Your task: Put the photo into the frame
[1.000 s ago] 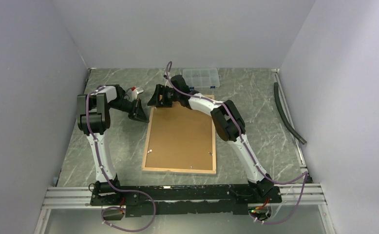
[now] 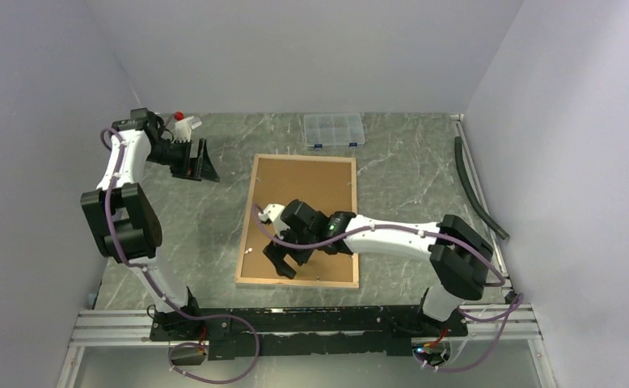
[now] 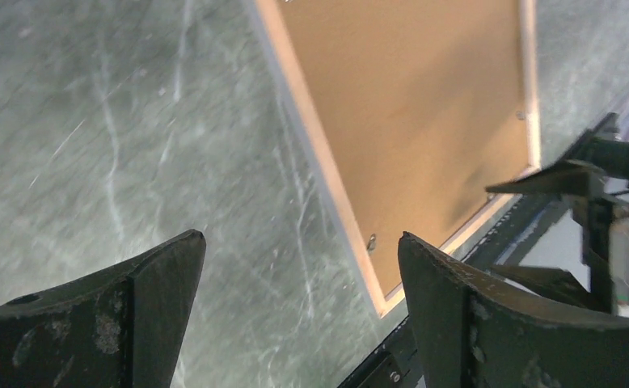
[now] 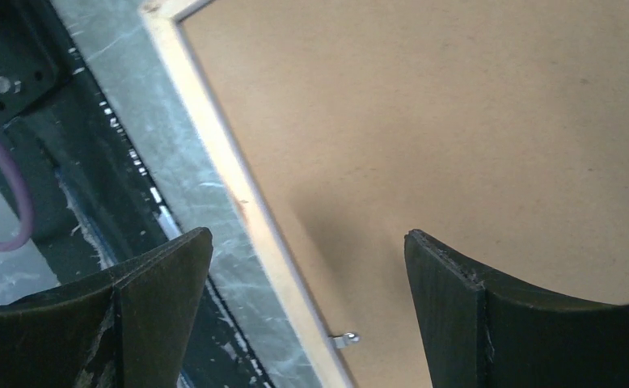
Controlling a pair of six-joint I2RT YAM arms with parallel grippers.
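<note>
The wooden frame (image 2: pixel 256 283) lies on the grey table with its brown backing board (image 2: pixel 319 182) facing up inside it. Small metal clips sit along its inner edge; one clip (image 4: pixel 344 339) shows near the front rail in the right wrist view. My right gripper (image 2: pixel 282 266) hovers over the front left part of the board, open and empty. Off to the left of the frame, above bare table, my left gripper (image 2: pixel 206 166) is open with nothing between its fingers. No photo shows; if one lies under the board, it is hidden.
At the back stands a clear plastic compartment box (image 2: pixel 333 130), just behind the frame. A dark tube (image 2: pixel 474 190) runs along the right edge. Bare table lies left and right of the frame, with grey walls around.
My right gripper has moved from the frame's back left corner toward its front left. The left gripper has drawn back leftward and opened. The frame has stayed in place.
</note>
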